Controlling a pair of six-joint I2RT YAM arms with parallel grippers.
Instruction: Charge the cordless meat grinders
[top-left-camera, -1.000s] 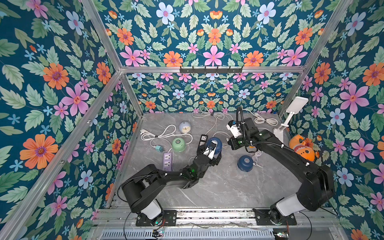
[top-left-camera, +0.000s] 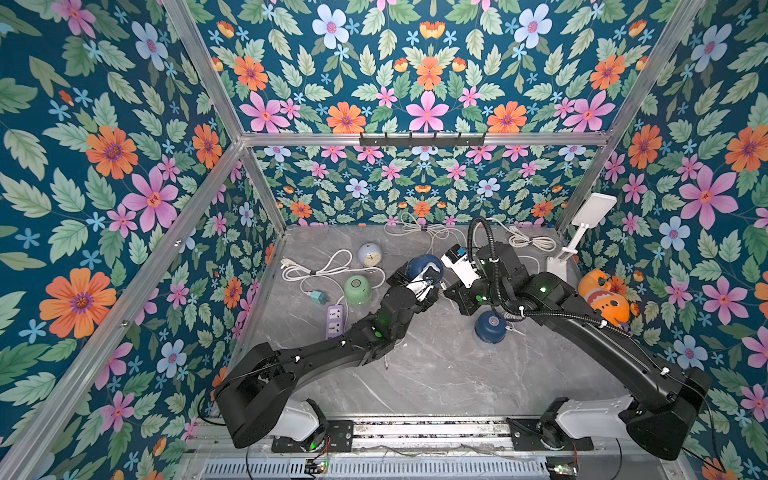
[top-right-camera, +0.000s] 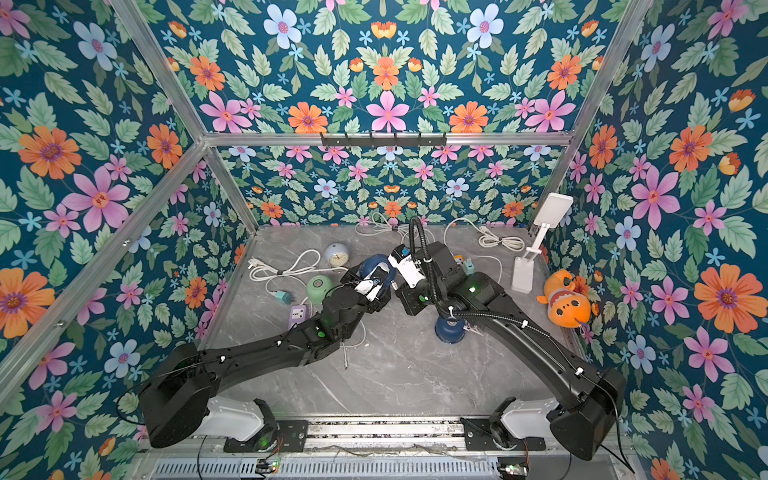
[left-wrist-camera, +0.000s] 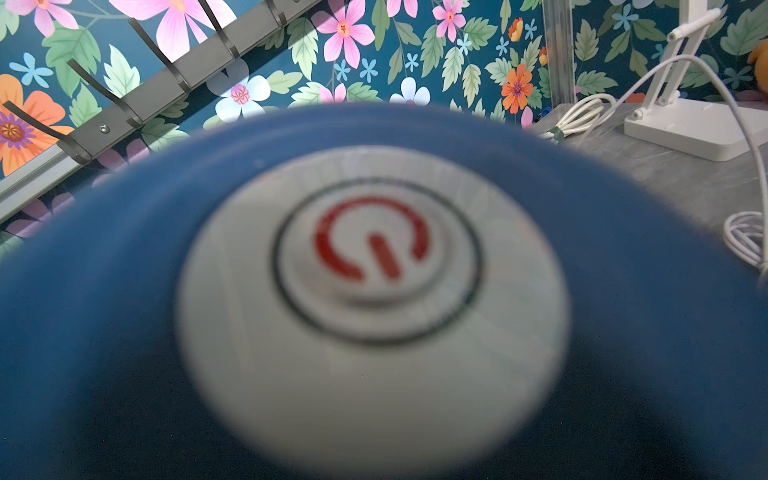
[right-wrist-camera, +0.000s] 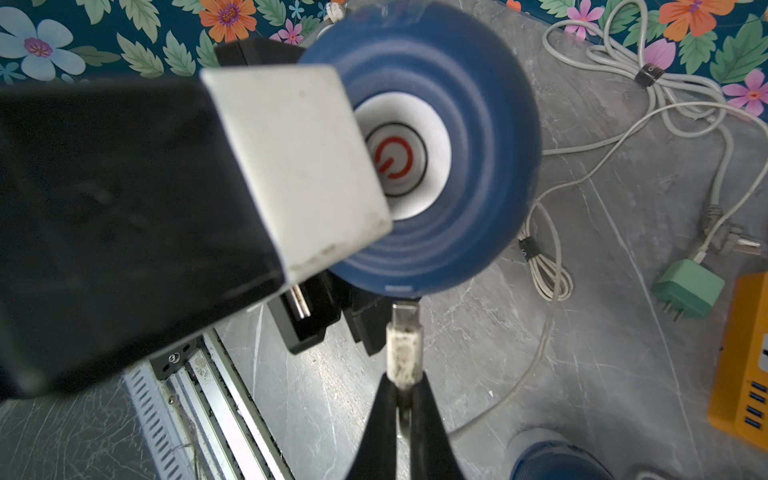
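Note:
A blue meat grinder (right-wrist-camera: 488, 184) with a red power mark on its white button sits between the widely parted fingers of my left gripper (top-left-camera: 424, 284). Its dome (left-wrist-camera: 384, 128) fills the left wrist view, hiding the left fingers there. My right gripper is shut on a white charging cable's plug (right-wrist-camera: 405, 352); the metal tip points at a small slot on the grinder's lower rim. Tip and rim are very close; contact cannot be told. Another blue grinder (top-left-camera: 490, 326) stands below the right arm. A green one (top-left-camera: 357, 289) and a pale lilac clock (top-left-camera: 369, 254) stand left.
A purple power strip (top-left-camera: 335, 320) lies by the green grinder. In the right wrist view are an orange power strip (right-wrist-camera: 744, 360) and a green adapter (right-wrist-camera: 689, 286). A white lamp (top-left-camera: 590, 209) and an orange toy (top-left-camera: 605, 297) stand right. The front of the table (top-left-camera: 448, 376) is clear.
The left gripper and the blue grinder have moved together toward the back of the table. The right gripper has come left and forward toward them. Both grippers are now closer together.

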